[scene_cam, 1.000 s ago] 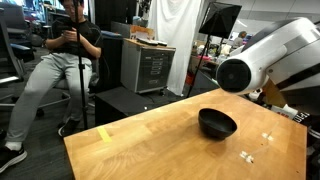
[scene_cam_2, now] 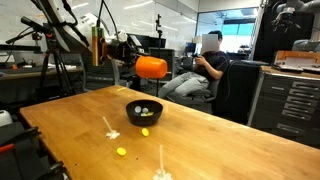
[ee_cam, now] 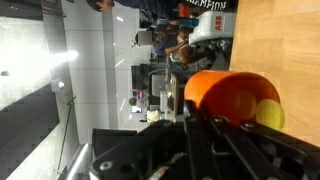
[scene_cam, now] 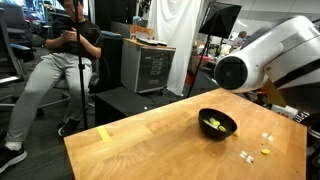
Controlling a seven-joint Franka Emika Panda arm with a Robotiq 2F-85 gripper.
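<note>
An orange cup (scene_cam_2: 151, 67) is tipped onto its side above the table, with my gripper shut on it. In the wrist view the orange cup (ee_cam: 228, 95) fills the space ahead of the dark fingers, and a yellow round thing (ee_cam: 270, 114) shows at it; whether this lies inside cannot be told. Below and beside the cup stands a black bowl (scene_cam_2: 145, 118), upright on the table. Small yellow and pale pieces (scene_cam: 214, 123) lie in the black bowl (scene_cam: 204, 115). My arm hides the cup in exterior view 1.
Loose yellow pieces (scene_cam_2: 122, 152) lie on the wooden table (scene_cam_2: 215, 150) near the bowl. White pieces (scene_cam: 247, 157) are scattered there too. Table room left of the bowl in exterior view 1 is clear. Someone sits (scene_cam: 65, 70) beyond the table.
The bowl looked empty a second ago; yellow pieces show in it now. Yellow pieces now lie on the table near it. The arm has shifted slightly.
</note>
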